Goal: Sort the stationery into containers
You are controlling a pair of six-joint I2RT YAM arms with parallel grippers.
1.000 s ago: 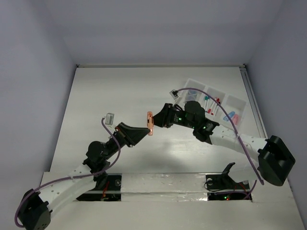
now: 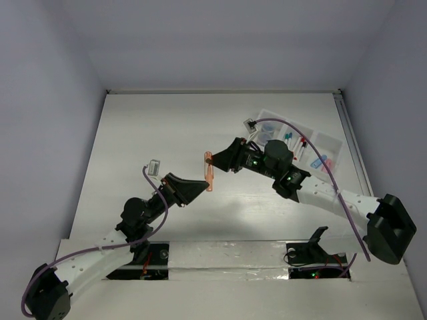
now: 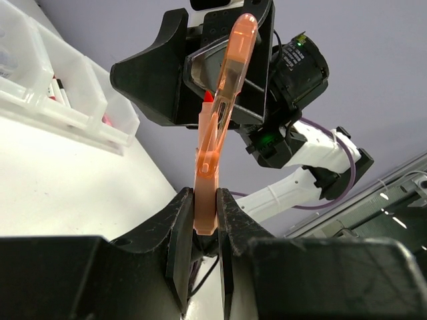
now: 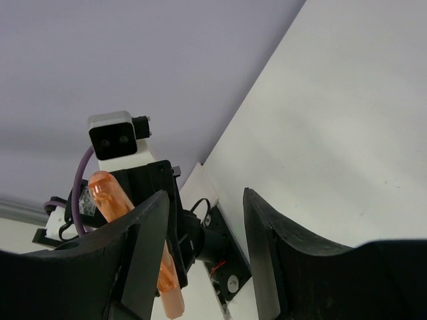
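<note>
An orange, partly translucent stationery item (image 2: 209, 171) is upright between my grippers above the table. In the left wrist view my left gripper grips the lower end of this item (image 3: 227, 93). My right gripper (image 2: 217, 162) is beside it; in the right wrist view its fingers (image 4: 273, 260) stand apart, with the orange item (image 4: 170, 293) partly behind the left-hand finger and its lower end and part of my left gripper visible in the gap. A white compartment container (image 2: 323, 141) at the back right holds pens and small coloured items, partly hidden by the right arm.
The white table (image 2: 147, 120) is clear on the left and in the middle. Grey walls enclose it at the back and sides. The right arm reaches across in front of the container.
The right arm has shifted slightly, its wrist housing further right. The orange item has changed its tilt a little and appears longer in the top view. The left arm is nearly still.
</note>
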